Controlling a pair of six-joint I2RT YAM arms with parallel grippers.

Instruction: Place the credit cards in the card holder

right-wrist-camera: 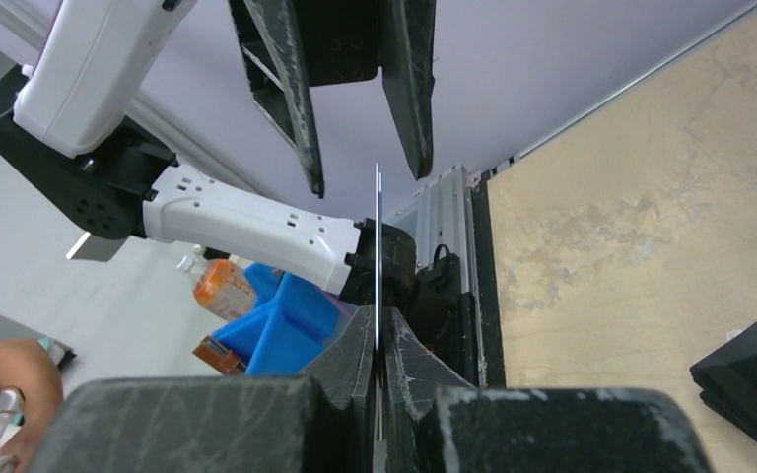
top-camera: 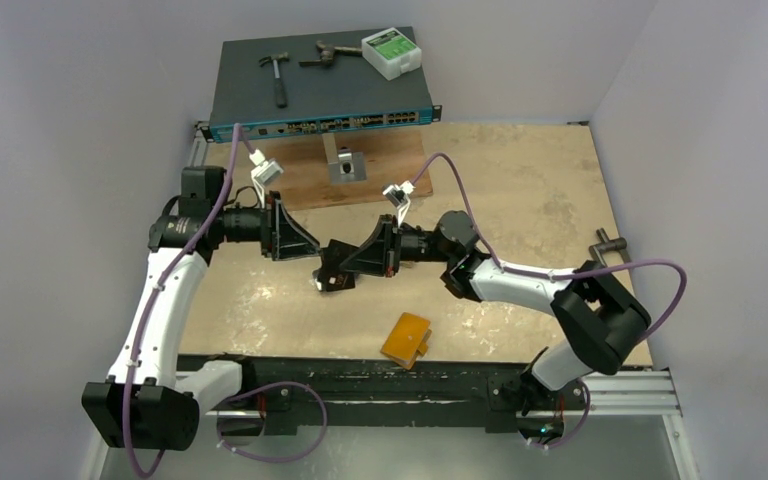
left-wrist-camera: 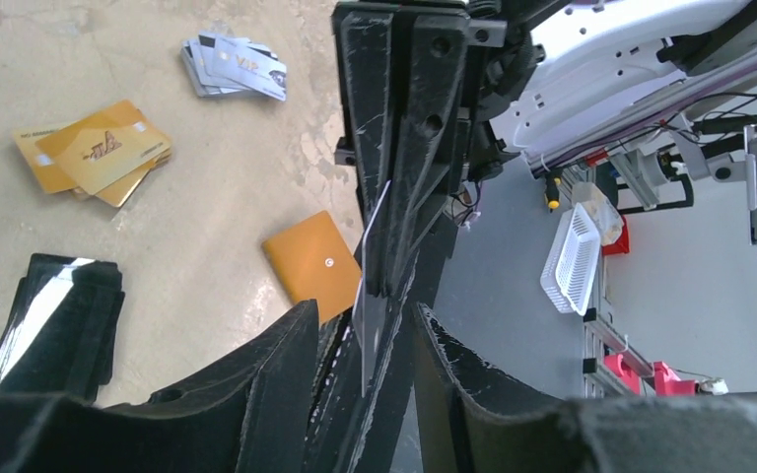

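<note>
My right gripper is shut on a thin card (right-wrist-camera: 378,256), seen edge-on and pointing toward the left gripper. My left gripper is open, its fingers apart on either side of the card's free end (left-wrist-camera: 365,345) without visibly touching it. In the top view the two grippers face each other over the table. The orange card holder (top-camera: 406,338) lies near the front edge; it also shows in the left wrist view (left-wrist-camera: 315,264). A black card stack (left-wrist-camera: 57,325), gold cards (left-wrist-camera: 99,148) and silver cards (left-wrist-camera: 237,65) lie on the table.
At the back, a dark rack unit (top-camera: 305,85) carries hammers (top-camera: 278,80) and a white box (top-camera: 392,52). A metal tool (top-camera: 608,245) lies at the right edge. Bare table shows around the card holder and on the right side.
</note>
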